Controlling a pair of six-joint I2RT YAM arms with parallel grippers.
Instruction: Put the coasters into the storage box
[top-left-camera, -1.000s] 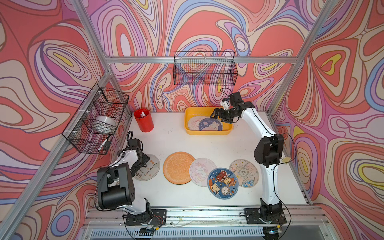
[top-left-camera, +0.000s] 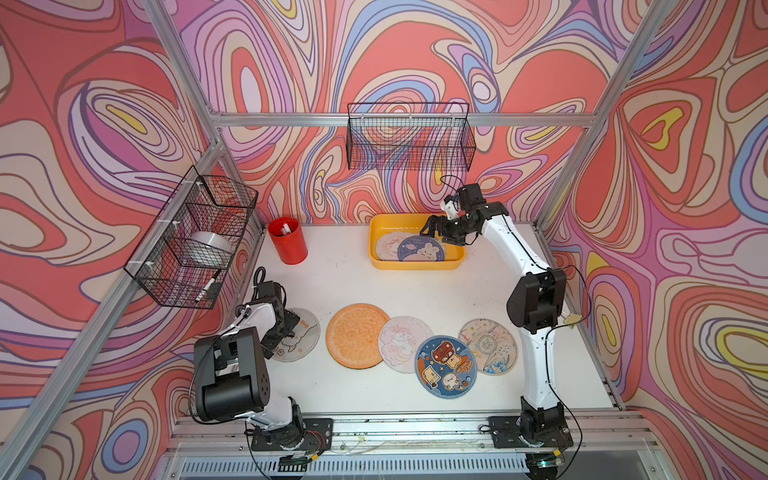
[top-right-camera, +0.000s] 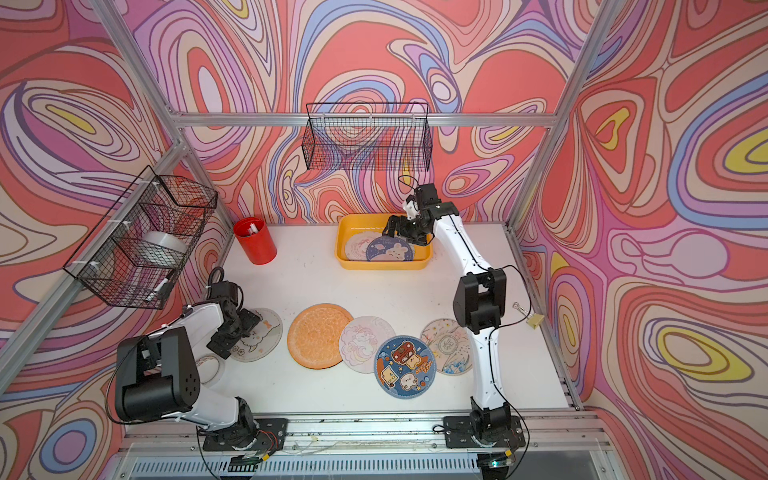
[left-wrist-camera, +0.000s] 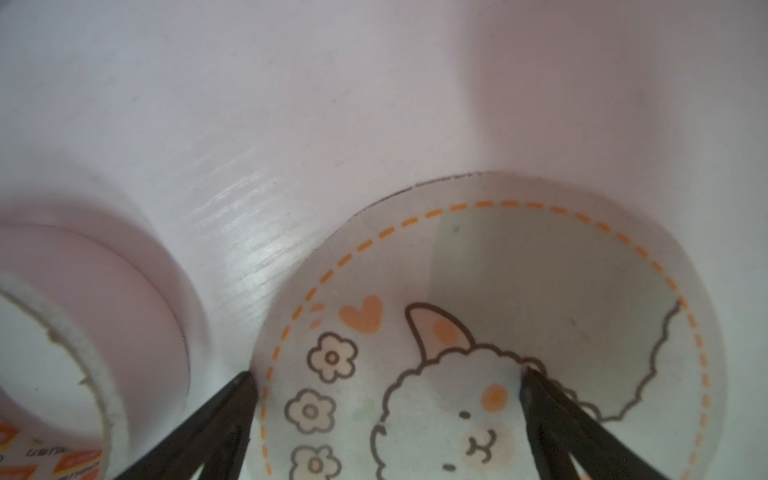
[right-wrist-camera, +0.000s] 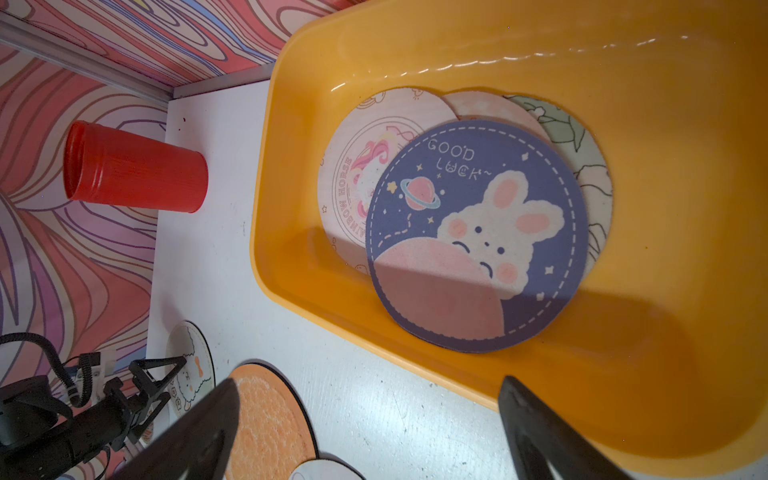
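A yellow storage box (top-left-camera: 376, 265) at the back holds several overlapping coasters, a dark blue rabbit coaster (right-wrist-camera: 472, 232) uppermost. Above its right part hangs my right gripper (top-left-camera: 441, 233), open and empty. Far left on the table, a pale sheep coaster (top-left-camera: 301, 336) lies flat under my left gripper, whose spread fingers hold nothing. Along the front lie an orange coaster (top-left-camera: 357, 336), a pink unicorn coaster (top-left-camera: 405, 344), a blue cartoon coaster (top-left-camera: 446, 366) and a patterned coaster (top-left-camera: 489, 346). The pink one touches or overlaps its neighbours' edges.
Beside the sheep coaster is a white roll-like ring (left-wrist-camera: 120, 320). A red cup (top-left-camera: 289, 242) stands at the back left. Wire baskets hang on the left (top-left-camera: 192, 240) and back (top-left-camera: 409, 144). The table between the box and the front coasters is clear.
My left gripper has shifted slightly toward the front right, over the sheep coaster. The right arm has barely moved, and the coasters lie where they were.
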